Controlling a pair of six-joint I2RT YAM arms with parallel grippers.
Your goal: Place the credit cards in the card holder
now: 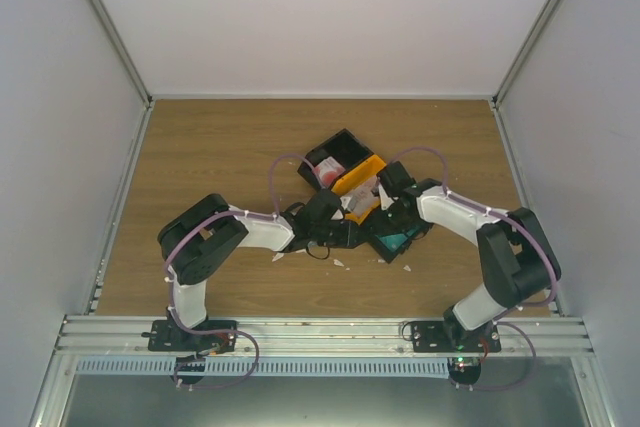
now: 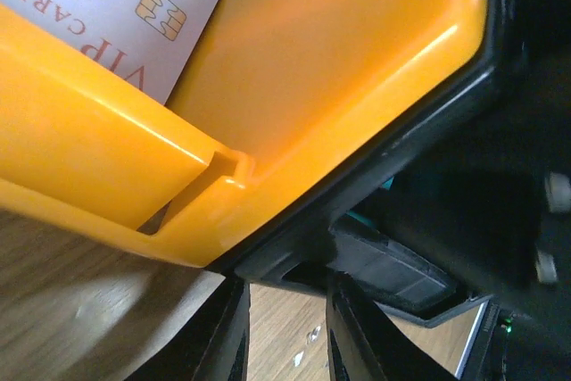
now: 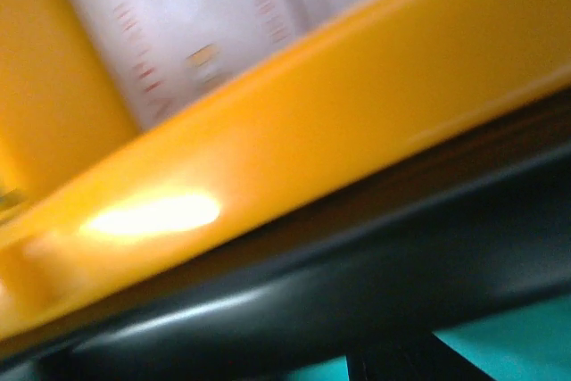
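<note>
A yellow tray [image 1: 352, 179] holds white cards [image 1: 366, 194] between two black trays; one card in the left wrist view reads "VIP card". Teal cards [image 1: 395, 241] lie in the front black tray [image 1: 388, 256]. My left gripper is partly open beside the lower corner of the yellow and black trays, with nothing gripped between its fingers. Over the front black tray is my right gripper [image 1: 380, 223]; its fingertips are mostly hidden, and the right wrist view is filled by the blurred tray walls.
Red-and-white cards [image 1: 327, 171] sit in the back black tray [image 1: 347, 147]. Small white scraps [image 1: 338, 263] are scattered on the wood table. Both grippers are close together at the trays; the table's left and back stretches are clear.
</note>
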